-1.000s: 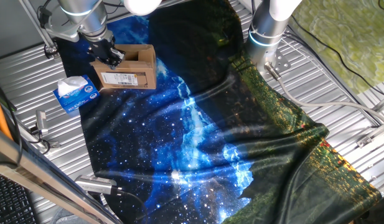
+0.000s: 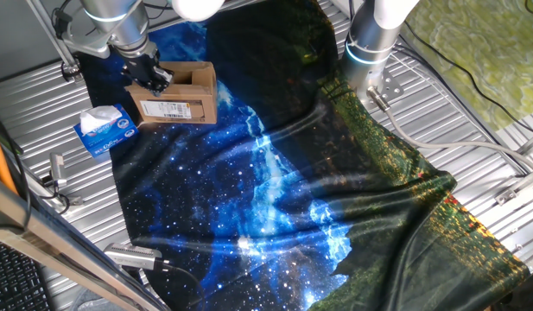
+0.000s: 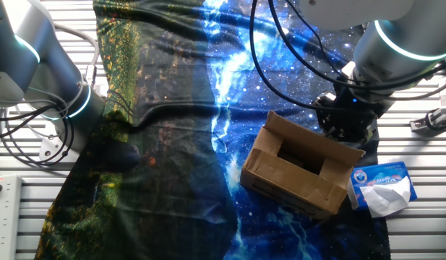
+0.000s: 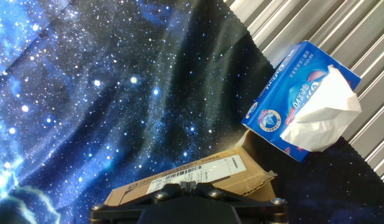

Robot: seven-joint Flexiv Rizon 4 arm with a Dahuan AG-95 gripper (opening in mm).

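Observation:
An open brown cardboard box [image 2: 178, 105] with a white label stands on the dark galaxy-print cloth [image 2: 240, 203]. My gripper [image 2: 160, 86] is over the left part of that box, close to its opening and raised flap. From the opposite side, the box [image 3: 291, 180] shows its open top, and my gripper [image 3: 347, 130] is just behind its flap. Along the bottom of the wrist view, the gripper's [image 4: 188, 186] black tips meet in front of the labelled box side [image 4: 204, 173]. It looks shut, with nothing visible between the tips. The inside of the box is mostly dark.
A blue tissue box [image 4: 304, 93] with a white tissue sticking out is close beside the cardboard box. My own grey arm column [image 2: 370, 56] rises at the table's far side. Wide cloth lies clear, though wrinkled. A metal adapter [image 2: 135, 257] lies near the cloth's edge.

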